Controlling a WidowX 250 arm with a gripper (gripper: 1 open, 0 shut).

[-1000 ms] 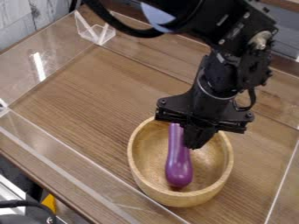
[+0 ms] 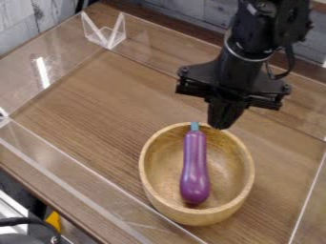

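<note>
A purple eggplant (image 2: 195,173) lies lengthwise in a round tan bowl (image 2: 239,181) at the lower middle of the camera view, its light blue stem end toward the back, near the bowl's far rim. My dark gripper (image 2: 224,119) hangs above and behind the bowl's far right part, clear of the eggplant. It appears shut, with nothing visible between its fingers.
A small clear plastic piece (image 2: 105,30) stands at the back left. The wooden tabletop (image 2: 90,105) is clear to the left of the bowl and at the right. A wall runs along the back left.
The gripper has risen and moved back, away from the bowl, uncovering more of its far rim. The eggplant and bowl look unmoved.
</note>
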